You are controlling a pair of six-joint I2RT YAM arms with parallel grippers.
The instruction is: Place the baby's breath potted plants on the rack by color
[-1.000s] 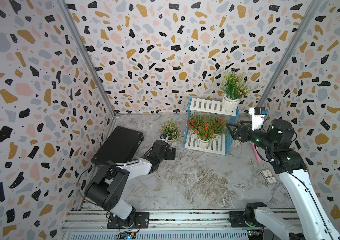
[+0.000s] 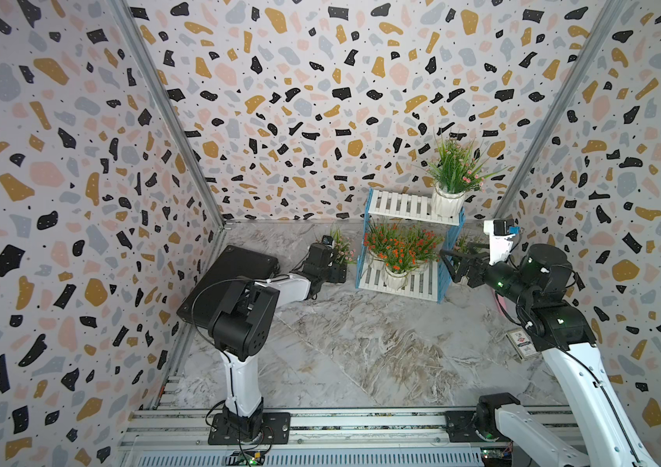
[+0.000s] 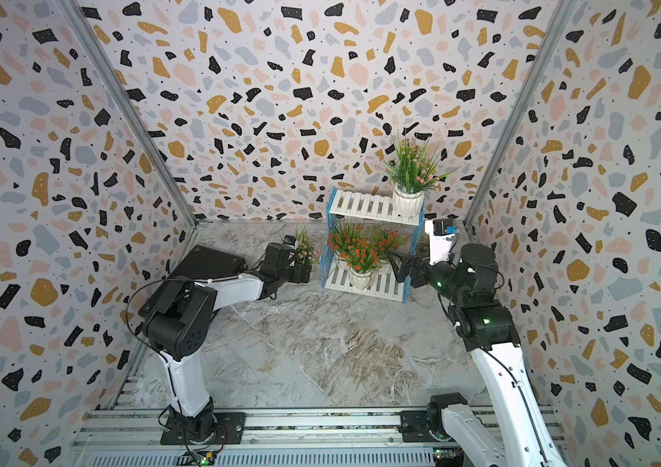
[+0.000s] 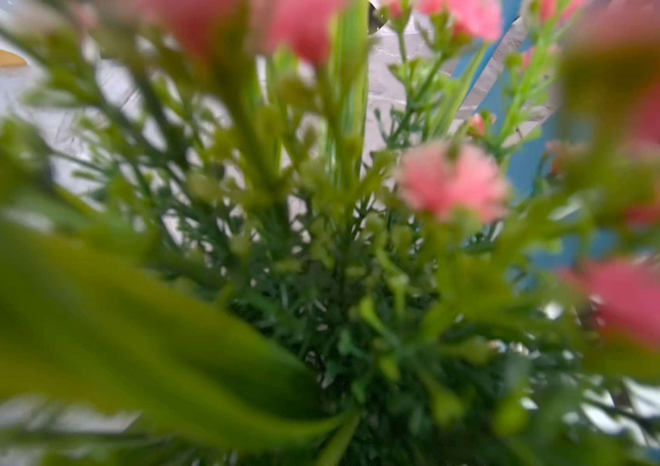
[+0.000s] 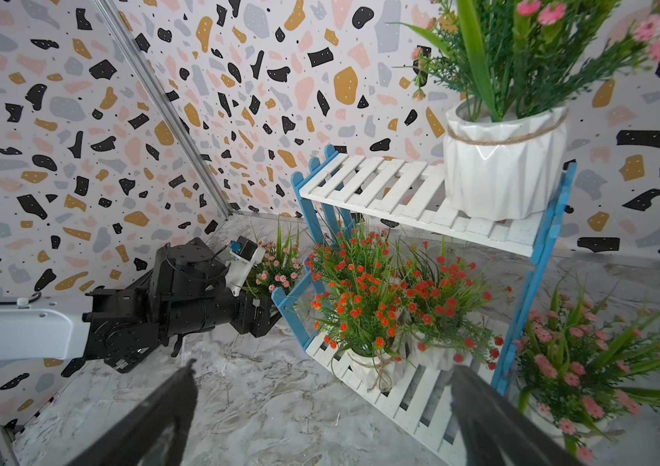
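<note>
A white-and-blue rack [image 2: 389, 201] holds a pink-flowered pot [image 5: 504, 167] on top and red [image 5: 442, 322] and orange [image 5: 353, 318] flowered pots below. My left gripper [image 2: 335, 268] is at a pink-flowered plant left of the rack; pink blooms and leaves fill the left wrist view, hiding its fingers. My right gripper hangs open right of the rack, above and in front of another pink-flowered plant [image 5: 578, 365], with nothing visible between its fingers.
A black flat case [image 2: 217, 288] lies at left, a small box [image 2: 523, 342] at right. The marble table is clear in front of the rack. The top shelf's left part is empty.
My left gripper has moved back into the left-hand plant, mostly hiding it in the top left view.
</note>
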